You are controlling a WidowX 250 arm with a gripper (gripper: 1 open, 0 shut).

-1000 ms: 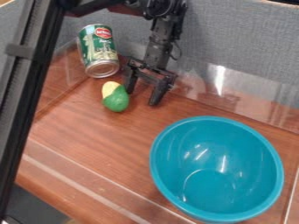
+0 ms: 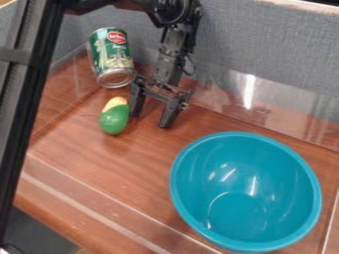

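Observation:
My gripper [image 2: 153, 113] points down at the back of the wooden counter, open, its two dark fingers apart with nothing seen between them. Just left of the fingers lies a small green toy [image 2: 114, 120] with a yellow top. A Del Monte can [image 2: 111, 58] stands further back on the left. A large turquoise bowl [image 2: 245, 194] sits at the front right, empty.
A grey padded wall [image 2: 265, 55] with a clear glossy strip runs along the back of the counter. The front left and middle of the wooden surface [image 2: 119, 184] are bare. A dark rail crosses the left edge of the view.
My gripper has moved slightly left and toward the front. The green toy has shifted a little left and down, and its yellow top is turned differently.

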